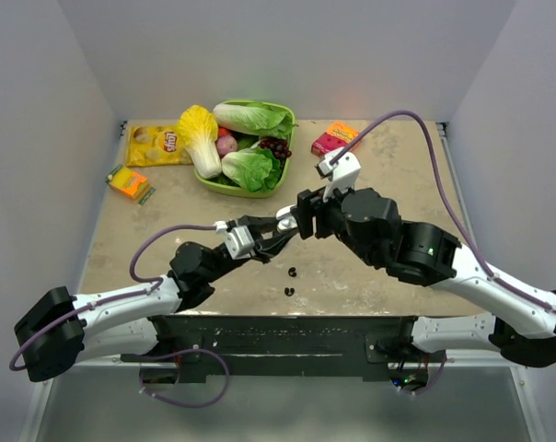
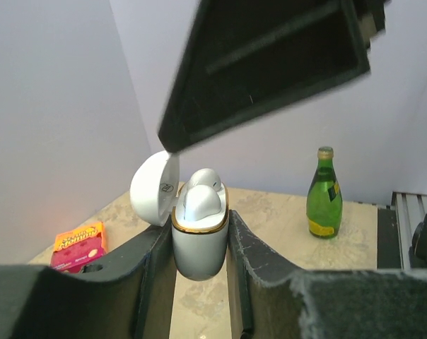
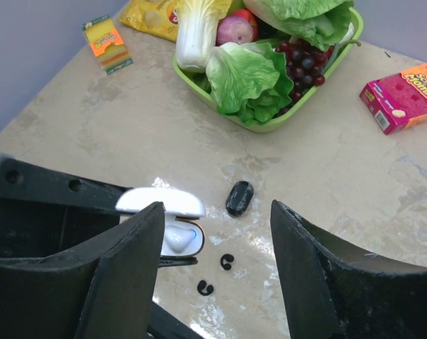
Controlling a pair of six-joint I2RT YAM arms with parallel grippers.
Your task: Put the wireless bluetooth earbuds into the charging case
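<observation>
In the left wrist view the white charging case (image 2: 200,251) is pinched between the fingers of my left gripper. Its lid (image 2: 153,189) stands raised at the left. Two white earbuds (image 2: 203,201) sit side by side in the case, their rounded tops showing above the gold rim. My right gripper is open with nothing between its fingers. One right finger looms beside the lid in the left wrist view; whether it touches cannot be told. In the top view both grippers meet around the case (image 1: 285,219).
A small black object (image 3: 240,198) and two black curled pieces (image 3: 227,262) lie on the table. Behind are a green basket (image 3: 270,126) of vegetables and a pink-orange box (image 3: 404,97). A green bottle (image 2: 324,194) stands at the right in the left wrist view.
</observation>
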